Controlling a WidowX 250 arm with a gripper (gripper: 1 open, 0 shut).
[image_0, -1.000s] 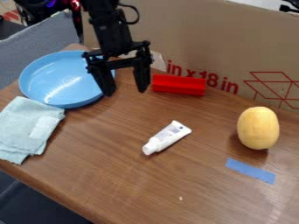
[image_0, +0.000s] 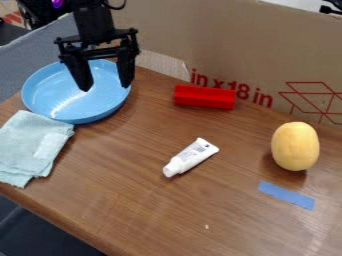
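My black gripper (image_0: 104, 76) hangs open over the blue plate (image_0: 54, 98) at the upper left, its two fingers pointing down with nothing seen between them. A folded pale cloth (image_0: 30, 146) lies on the table in front of the plate. A red box (image_0: 205, 96) lies at the back against the cardboard. A white tube (image_0: 190, 157) lies near the middle, and a yellow oval object (image_0: 295, 145) sits at the right.
A cardboard wall (image_0: 241, 45) with printed red text closes off the back. A short strip of blue tape (image_0: 286, 195) is on the table at the right. The wooden table (image_0: 160, 215) is clear at the front and between plate and tube.
My gripper rose and shifted left over the plate. The objects on the table look unchanged.
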